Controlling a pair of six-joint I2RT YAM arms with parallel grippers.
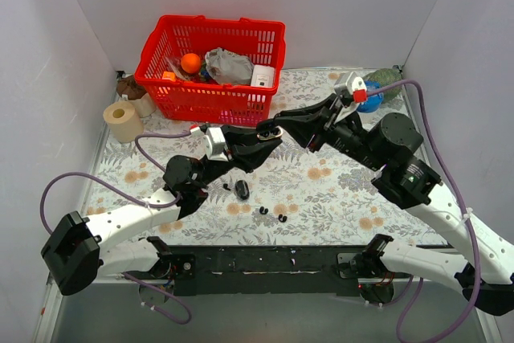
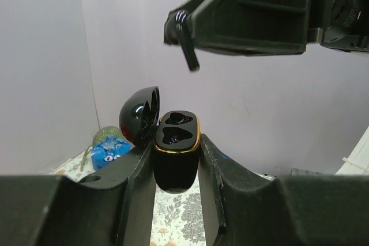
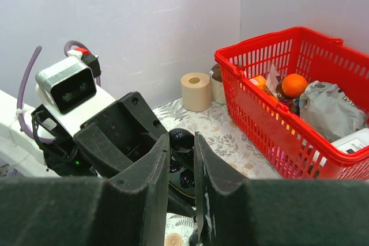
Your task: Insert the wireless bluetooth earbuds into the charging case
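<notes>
Upright and open, a black charging case (image 2: 176,168) with a gold line round its rim is gripped by my left gripper (image 1: 263,142). Its raised lid (image 2: 140,114) is on the left in the left wrist view, and two dark wells show in its top. A black earbud (image 2: 185,40) with its stem pointing down is pinched by my right gripper (image 1: 270,124). In the left wrist view it hangs above the case, apart from it. The right wrist view shows the earbud (image 3: 181,139) between the fingertips, partly covering the case's wells.
On the flowered table lie another dark case (image 1: 242,190) and small black earbuds (image 1: 282,218), under the raised grippers. A red basket (image 1: 210,106) of items stands at the back, a tape roll (image 1: 123,121) to its left. Open table lies to the right.
</notes>
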